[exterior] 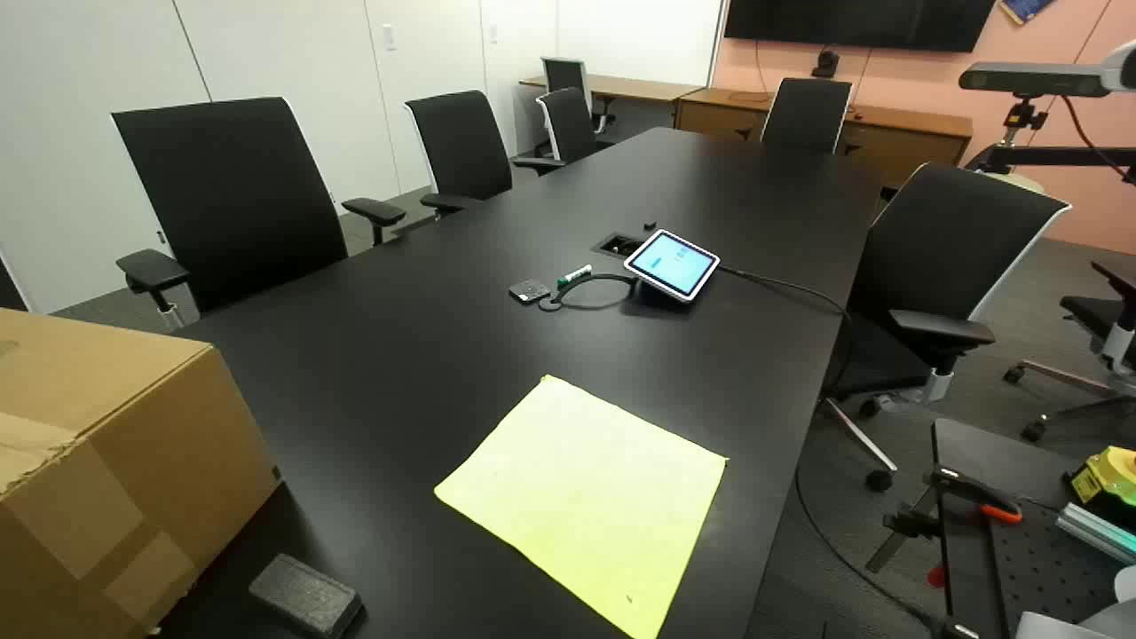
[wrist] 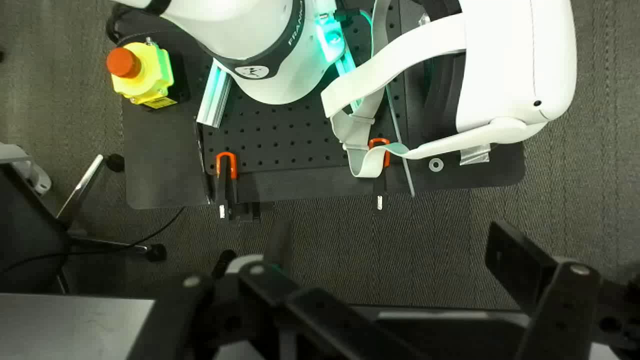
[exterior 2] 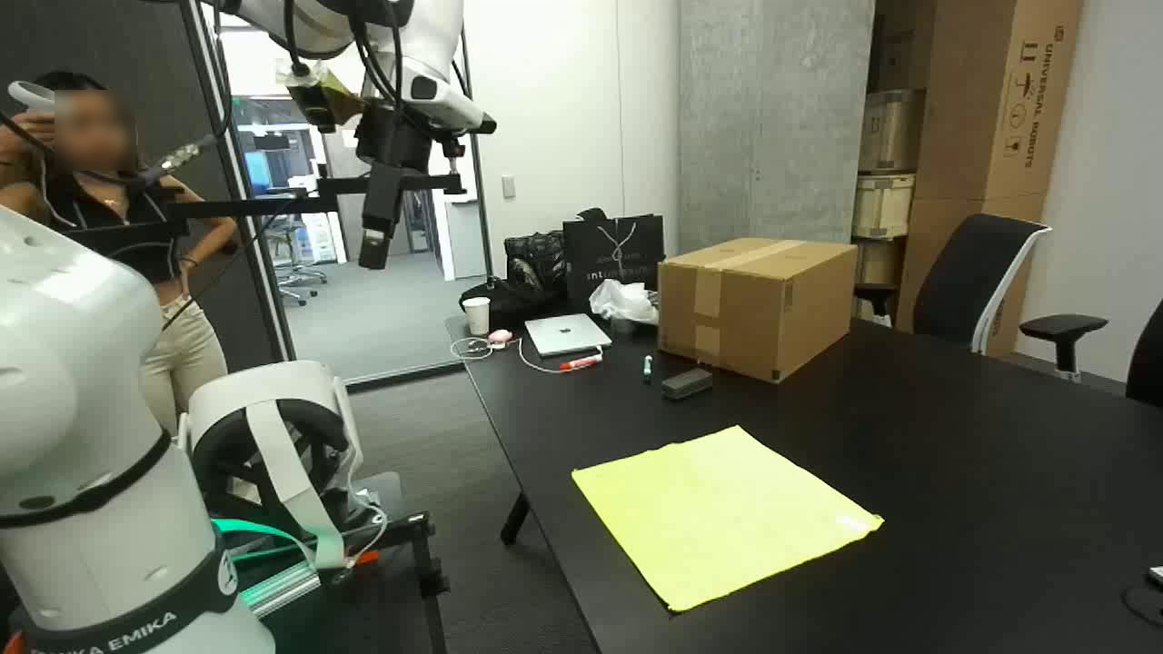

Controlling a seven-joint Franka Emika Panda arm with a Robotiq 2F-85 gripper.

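High above the floor, left of the table, my gripper (exterior 2: pixel 373 251) points downward in exterior view 2. Its fingers stand wide apart in the wrist view, only floor between them, so it is open and empty. Spread flat on the black table is a yellow cloth (exterior: pixel 587 495), with nothing on it and well away from the gripper. A dark grey eraser block (exterior 2: pixel 687 382) rests between the cloth and a cardboard box (exterior 2: pixel 752 300). A teal marker (exterior 2: pixel 648 369) lies just left of the block, and a red marker (exterior 2: pixel 581 361) lies near the laptop (exterior 2: pixel 567 334).
A touch tablet (exterior: pixel 672 263), a green marker (exterior: pixel 575 275) and cables occupy the table's middle. Below the wrist camera are the robot's mounting plate, a white headset (wrist: pixel 516 66) and a red-topped stop button (wrist: pixel 124 62). A person (exterior 2: pixel 104 196) stands behind the arm. Chairs line the table.
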